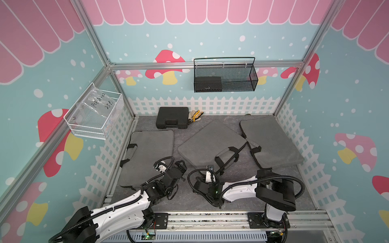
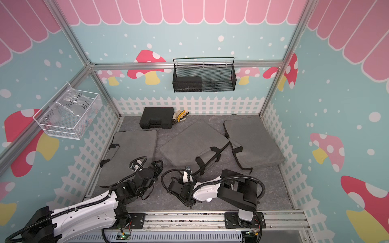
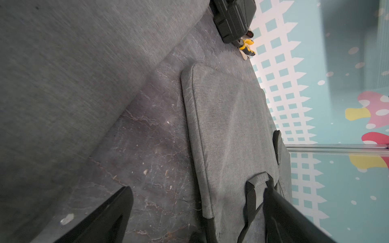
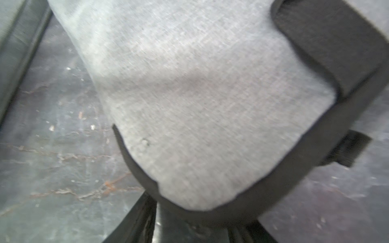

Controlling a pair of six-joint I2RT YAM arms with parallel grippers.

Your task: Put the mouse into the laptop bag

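Observation:
Three grey laptop bags with black straps lie on the floor: left (image 1: pixel 150 145), middle (image 1: pixel 208 141), right (image 1: pixel 269 141). No mouse can be made out. My left gripper (image 1: pixel 181 166) hovers by the left bag's right edge; in the left wrist view its fingers stand apart with nothing between. My right gripper (image 1: pixel 209 172) is at the middle bag's near corner; in the right wrist view that corner (image 4: pixel 202 182) fills the picture just beyond the part open fingers, and whether they touch it is unclear.
A black case (image 1: pixel 172 113) and yellow-handled tools (image 1: pixel 197 114) stand at the back. A white wire basket (image 1: pixel 93 121) hangs on the left wall, a black one (image 1: pixel 235 81) on the back wall. Bare floor shows along the front.

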